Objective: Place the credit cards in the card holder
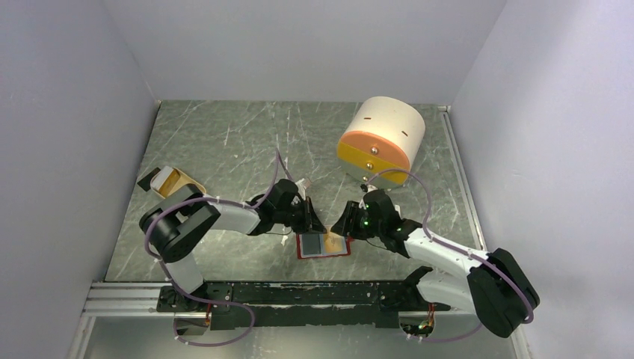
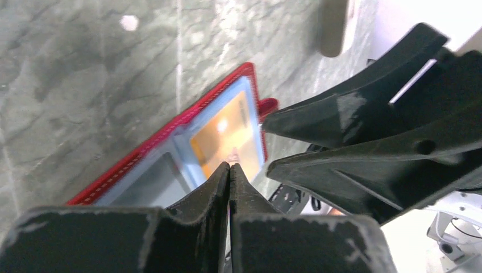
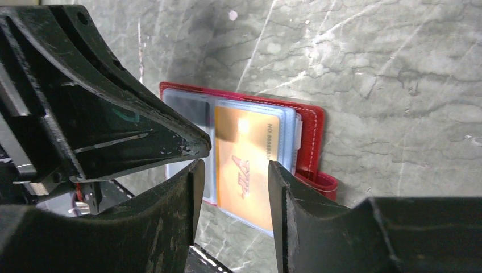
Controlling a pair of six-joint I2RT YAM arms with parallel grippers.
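The card holder [image 1: 302,247] lies spread open on the table, red-edged with clear blue pockets. An orange card [image 3: 246,162] sits in its right pocket, and a grey card [image 2: 149,185] shows in the left one. My left gripper is over the holder with its fingers closed together; no card is visible between the tips. Over the orange card, my right gripper has its fingers apart with a gap between them. Both grippers are close together above the holder in the top view, covering part of its upper edge.
A cream rounded cabinet [image 1: 392,123] with coloured drawers stands at the back right. A small box [image 1: 173,179] and a dark flat item [image 1: 149,179] lie at the left. A small pale object [image 1: 303,184] is behind my right arm. The back middle is clear.
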